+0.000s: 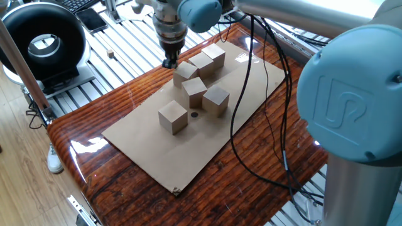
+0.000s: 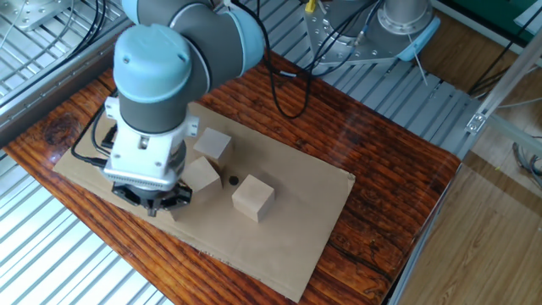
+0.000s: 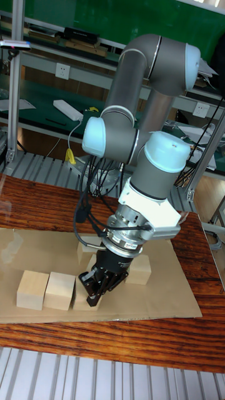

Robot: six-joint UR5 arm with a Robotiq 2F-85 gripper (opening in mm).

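Note:
Several plain wooden cubes rest on a brown cardboard sheet (image 1: 163,154). Three form a row along the far edge in exterior view 1: an end cube (image 1: 185,74), a middle cube (image 1: 202,64) and a far cube (image 1: 214,54). The end cube sits slightly turned, close against the middle one. Nearer lie a cube (image 1: 194,93), another cube (image 1: 216,102) and a separate front cube (image 1: 173,117). My gripper (image 1: 168,63) points down at the outer side of the end cube. In exterior view 3 the gripper (image 3: 93,293) partly covers that cube (image 3: 85,303); its finger spacing is unclear.
A small dark round spot (image 1: 195,115) marks the cardboard beside the front cube. Bare cardboard lies toward the front, and the glossy wooden table (image 1: 125,103) surrounds it. Black cables (image 1: 233,129) hang from the arm across the sheet's right side.

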